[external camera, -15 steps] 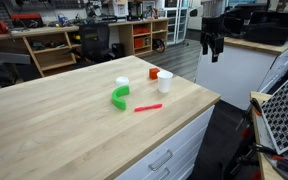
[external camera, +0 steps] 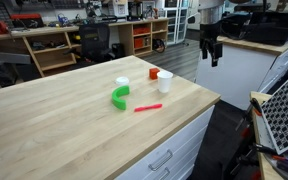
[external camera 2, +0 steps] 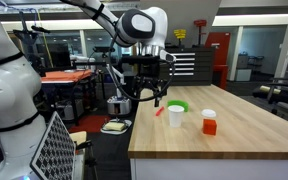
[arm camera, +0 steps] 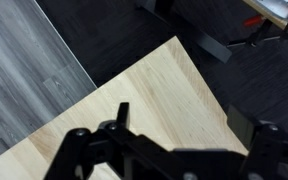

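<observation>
Several objects rest on the wooden tabletop (external camera: 59, 120). A green curved piece (external camera: 120, 97) lies near its middle, with a red stick (external camera: 148, 108) to its right. Beyond them stand a white cup (external camera: 164, 81), a red block (external camera: 154, 72) and a small white object (external camera: 122, 81). In exterior view 2 the cup (external camera 2: 175, 116) is near the red block (external camera 2: 209, 127). My gripper (external camera: 210, 60) hangs high past the table's right end, apart from everything. The wrist view shows its fingers (arm camera: 242, 126) wide apart, only the bare table corner (arm camera: 169, 90) and dark floor beneath.
White drawers (external camera: 169, 155) stand under the table's edge. A black grated panel (external camera: 284, 112) is at the far right. An office chair (external camera: 96, 42) and a workbench (external camera: 49, 58) are behind. The tabletop's left side is clear.
My gripper has shifted only slightly at the upper right. The objects on the table have stayed where they were.
</observation>
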